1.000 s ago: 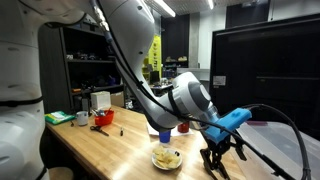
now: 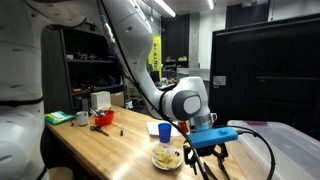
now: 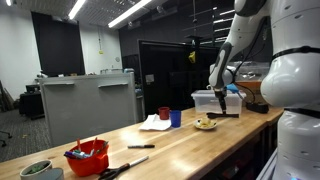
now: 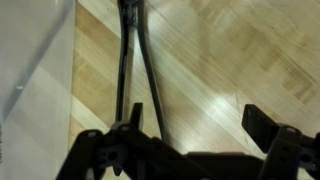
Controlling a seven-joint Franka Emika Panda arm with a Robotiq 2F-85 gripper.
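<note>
In the wrist view, black tongs (image 4: 148,70) lie on the wooden table, their two long arms running down toward my left finger. My gripper is open above the table, with one arm of the tongs between its fingertips. The left finger overlaps the lower part of the tongs in this view; whether they touch I cannot tell. From the side in exterior view 1, the gripper (image 2: 204,153) hangs low near the table's right part, right of a white plate of yellow food (image 2: 167,157). The same plate (image 3: 205,125) appears in exterior view 2.
A translucent bin (image 4: 32,75) borders the tongs on the left. Beyond the plate stand a blue cup (image 3: 175,118), a red mug (image 3: 163,113) and a white cloth (image 3: 155,123). A red container (image 3: 88,157) with utensils is far off. Mid-table is mostly clear.
In exterior view 1 my arm and gripper have moved left, closer to the plate, and the wrist has turned. The plate and cup have stayed put.
</note>
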